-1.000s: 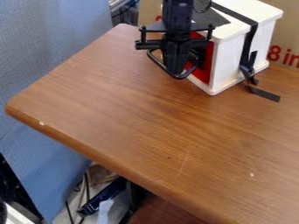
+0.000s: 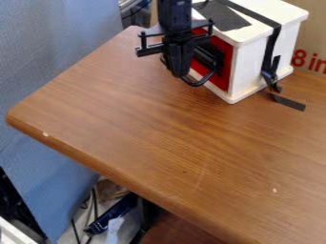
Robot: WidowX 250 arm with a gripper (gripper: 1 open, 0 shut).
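Observation:
My black gripper [image 2: 186, 59] hangs at the top centre of the camera view, at the front of a white box [image 2: 247, 67] that has a red front panel [image 2: 220, 81], black straps and a dark top. The gripper partly covers the red panel. Whether its fingers are open or shut, and whether anything is between them, I cannot tell at this size.
The wooden table [image 2: 140, 162] is bare across the middle and front. A blue padded surface [image 2: 51, 67] lies past the left edge. Cardboard [image 2: 308, 50] with red print stands behind the box. Cables and clutter lie on the floor below the table's front-left edge.
My gripper has shifted slightly left and up over the last second. The box and table look unchanged.

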